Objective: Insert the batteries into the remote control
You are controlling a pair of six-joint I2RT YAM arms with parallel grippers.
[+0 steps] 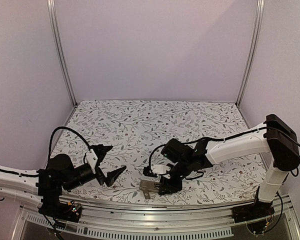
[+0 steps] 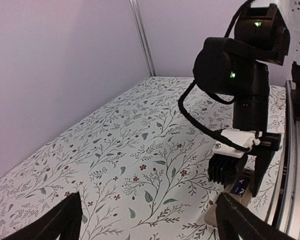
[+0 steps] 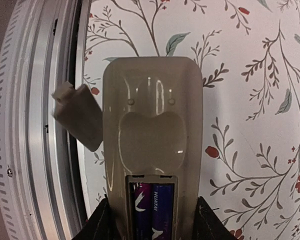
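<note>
A beige remote control (image 3: 152, 130) is held back-up above the floral tabletop, its compartment uncovered with two batteries (image 3: 152, 210) inside, one purple, one blue. A beige cover (image 3: 77, 115) is falling beside it near the front edge. My right gripper (image 1: 166, 186) is down over the remote, its fingers gripping it at either side of the compartment end. In the left wrist view the remote (image 2: 215, 215) is partly hidden by the right arm. My left gripper (image 1: 115, 162) stands open above the table to the left, nothing between its fingers.
The table (image 1: 135, 120) is clear at the back and middle. A metal rail (image 1: 155, 215) runs along the front edge, and pale walls enclose the sides and back.
</note>
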